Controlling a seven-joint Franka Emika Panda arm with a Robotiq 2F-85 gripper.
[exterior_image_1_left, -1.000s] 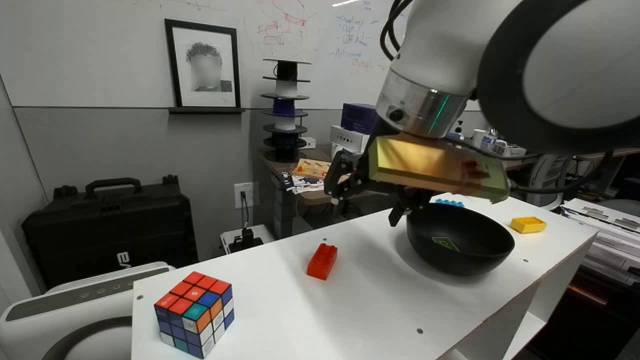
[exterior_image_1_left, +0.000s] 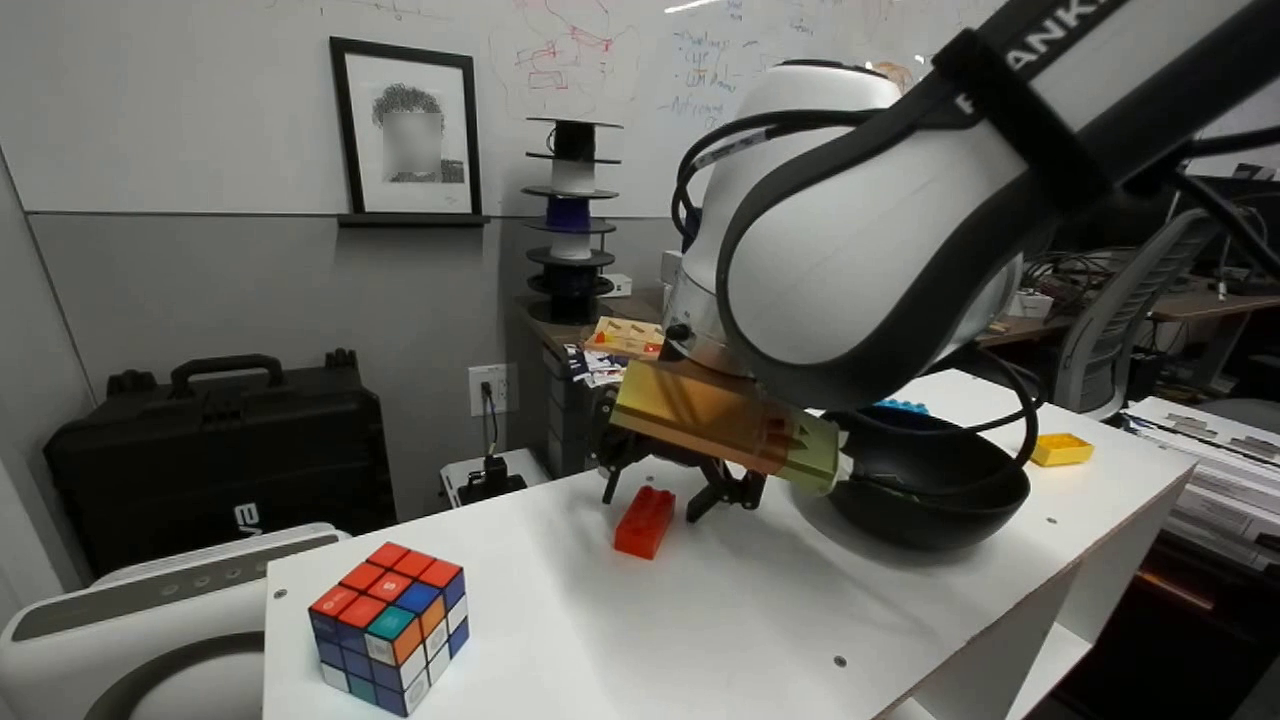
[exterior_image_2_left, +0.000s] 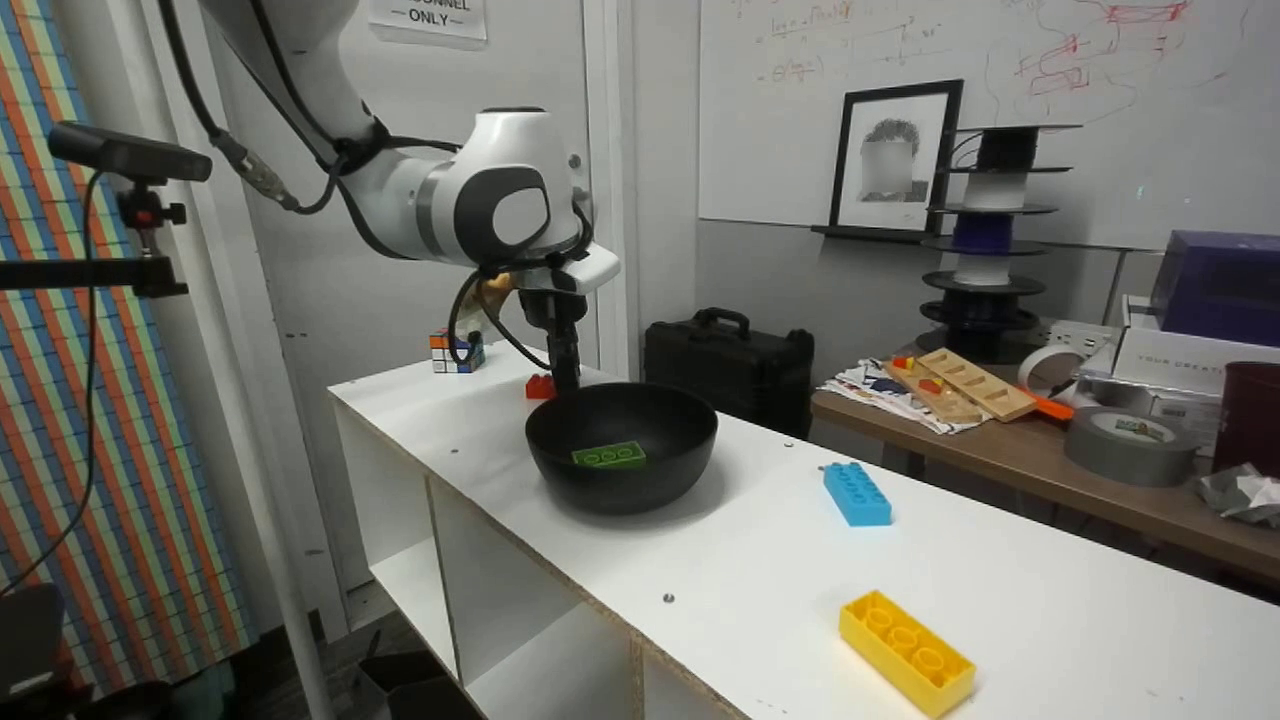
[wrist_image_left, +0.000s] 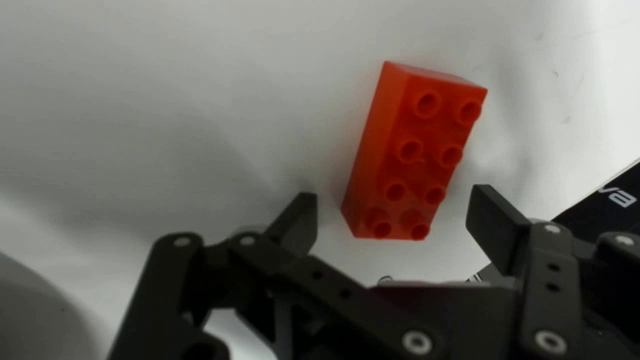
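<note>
A red brick (wrist_image_left: 414, 162) lies studs up on the white tabletop. In the wrist view its near end points in between the fingers of my gripper, which stands partly open. Clear space shows on both sides of the brick, and neither finger appears to touch it. In exterior view 1 the gripper (exterior_image_1_left: 649, 502) is low over the table, its fingers to either side of the red brick (exterior_image_1_left: 645, 523). A black bowl (exterior_image_2_left: 624, 480) stands nearby, with a green brick (exterior_image_2_left: 611, 456) inside it. My arm partly hides the bowl in exterior view 1.
A Rubik's cube (exterior_image_1_left: 390, 628) sits near the table's end. Past the bowl lie a blue brick (exterior_image_2_left: 857, 494) and a yellow brick (exterior_image_2_left: 906, 654). Bare tabletop (exterior_image_1_left: 720, 624) stretches in front of the red brick.
My gripper has come down and moved left in exterior view 1, from beside the bowl to the red brick. The brick, bowl and cube stay in place.
</note>
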